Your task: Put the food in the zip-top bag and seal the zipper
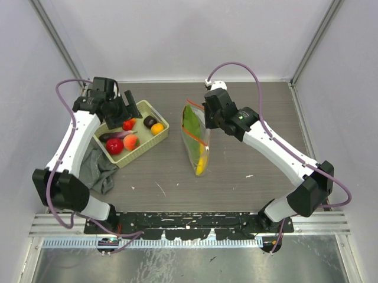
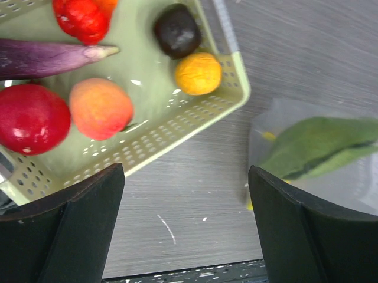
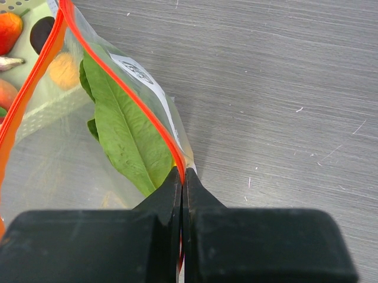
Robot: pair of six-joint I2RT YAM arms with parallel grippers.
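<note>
The clear zip top bag (image 1: 195,144), edged with an orange zipper (image 3: 121,82), hangs with its mouth spread. Inside it are a green leafy vegetable (image 1: 190,122) and something yellow (image 1: 201,164) low down. My right gripper is shut on one edge of the bag at the orange strip. Over the basket in the top view, my left gripper (image 1: 132,106) stands open, nothing between its fingers. The basket (image 1: 144,149) holds a tomato-red fruit (image 2: 29,118), a peach (image 2: 100,108), an eggplant (image 2: 53,58), a red pepper (image 2: 82,19), a dark fruit (image 2: 177,30) and an orange (image 2: 198,73).
A grey cloth (image 1: 97,170) lies crumpled beside the basket's lower left. Bare table (image 1: 260,171) stretches to the right of the bag and in front of it. Between basket and bag is a narrow strip of clear tabletop.
</note>
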